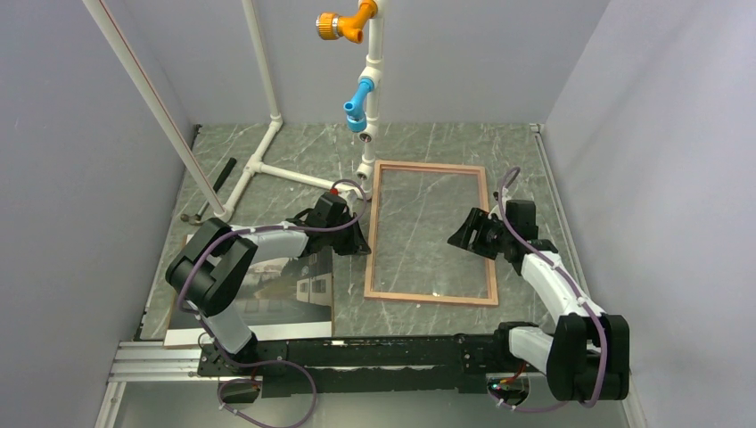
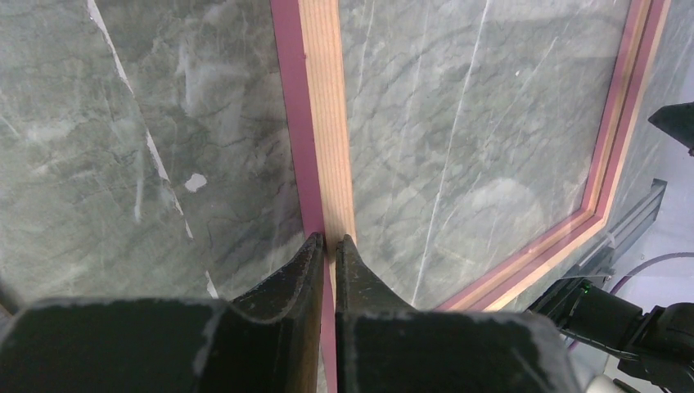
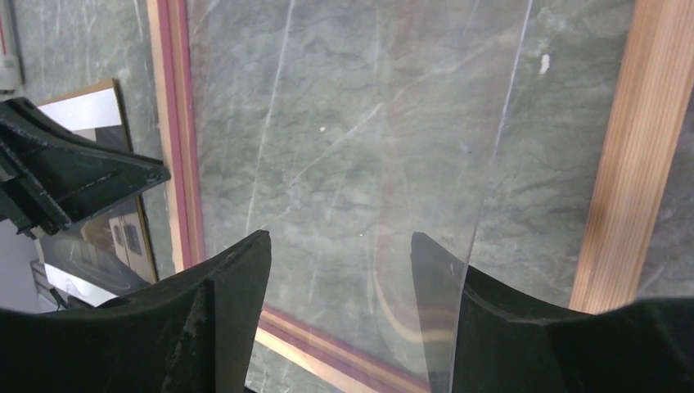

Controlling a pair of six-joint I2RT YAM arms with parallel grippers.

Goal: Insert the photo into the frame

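Observation:
The wooden photo frame [image 1: 370, 227] lies flat on the grey table. My left gripper [image 1: 365, 251] is shut on its left bar; in the left wrist view the fingertips close over the pale wood strip [image 2: 330, 123]. Inside the frame area is a clear sheet, whose bright edge [image 3: 491, 155] runs down between my right gripper's fingers in the right wrist view. That right gripper stands part open above the frame's right side, and its right finger shows partly through the sheet. The photo [image 1: 308, 316], a grey landscape print with a white border, lies left of the frame, partly under my left arm.
White pipes [image 1: 303, 177] stand behind and left of the frame, one post close to its back left corner. A hammer [image 1: 223, 178] lies at the back left. Bare table shows in front of the frame and behind the photo.

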